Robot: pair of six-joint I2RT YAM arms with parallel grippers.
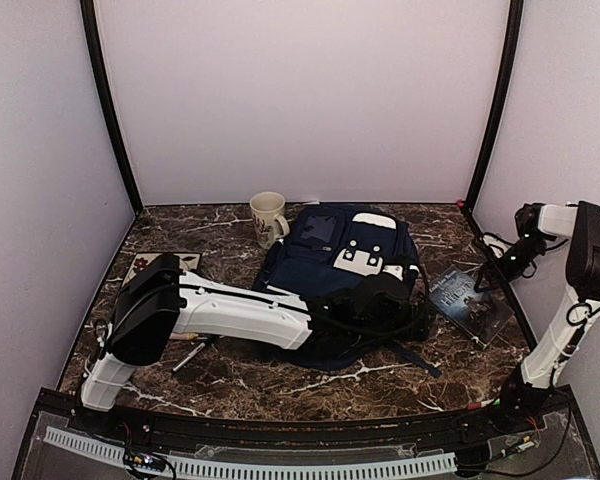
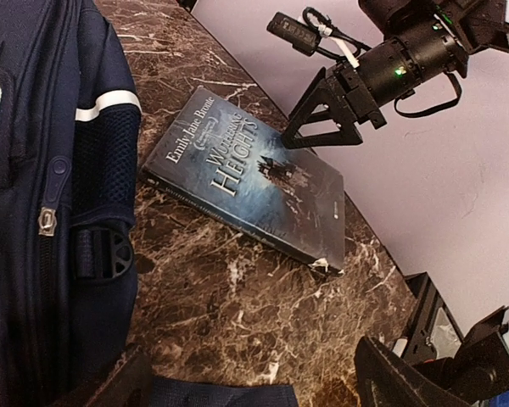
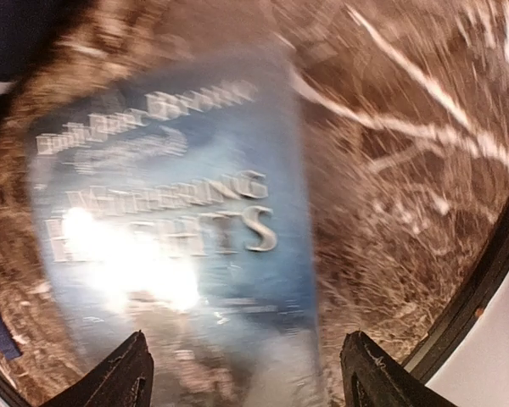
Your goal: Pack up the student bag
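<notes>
A dark blue backpack [image 1: 345, 245] lies in the middle of the table, its lower part hidden behind my left arm. To its right, flat on the table, is the Wuthering Heights book [image 1: 470, 303], its cover facing up. My left gripper stands open beside the bag, with only table and a strap end between its fingers, and the book lies beyond it. Over the book's far right edge hangs my right gripper [image 1: 483, 275]. In the right wrist view its fingers [image 3: 123, 377] are wide apart, with the blurred cover below and nothing gripped.
A patterned mug [image 1: 268, 219] stands behind the bag on the left. The flowered board [image 1: 185, 260] at the left is mostly covered by my left arm, and a thin pen-like item [image 1: 189, 357] lies near it. A wall [image 1: 570, 150] rises along the right edge.
</notes>
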